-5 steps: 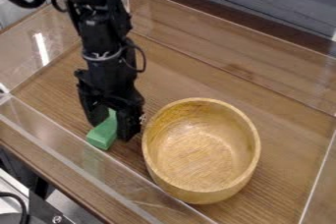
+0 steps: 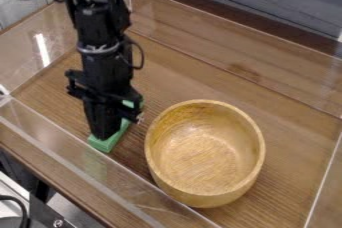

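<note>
The black robot arm hangs over the wooden table at left, its gripper (image 2: 107, 114) low on top of a green block (image 2: 107, 140), covering much of it. The block lies on the table near the front rail, left of a yellow bowl (image 2: 205, 152). The fingers look close together, but whether anything is between them is hidden.
The yellow bowl takes up the front middle-right of the table. The back and right of the tabletop (image 2: 241, 62) are clear, bounded by rails and walls.
The gripper was already down over the green block a second ago and has since shifted slightly. The block shows a little differently beneath it; the bowl is unmoved.
</note>
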